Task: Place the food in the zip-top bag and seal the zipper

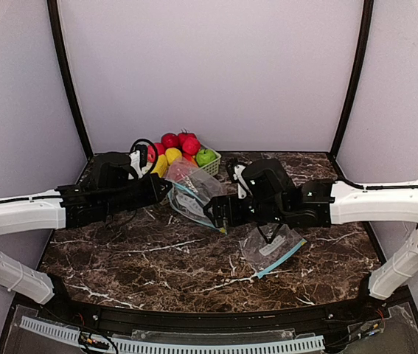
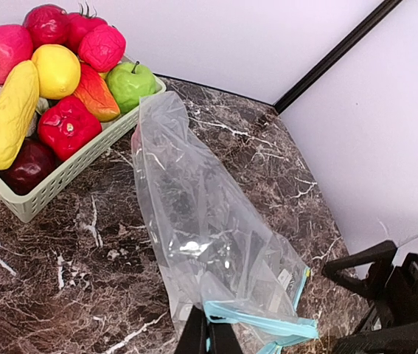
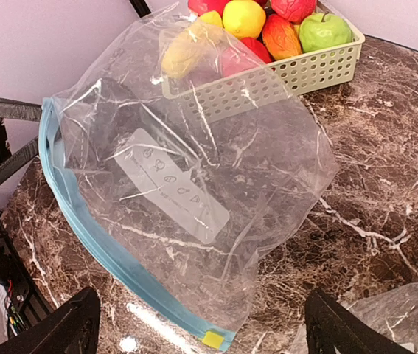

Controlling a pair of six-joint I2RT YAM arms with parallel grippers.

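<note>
A clear zip top bag with a blue zipper strip hangs empty above the table. My left gripper is shut on the bag's edge at one end of that strip. At the opposite end, near the yellow slider, my right gripper stands open, its fingers apart and not closed on the bag. Assorted food, including a yellow squash, a green apple and a red pepper, fills a pale green basket behind the bag.
A second clear bag with a blue strip lies flat on the marble table, below and right of my right gripper. The table's front left is bare. Walls stand at the back and both sides.
</note>
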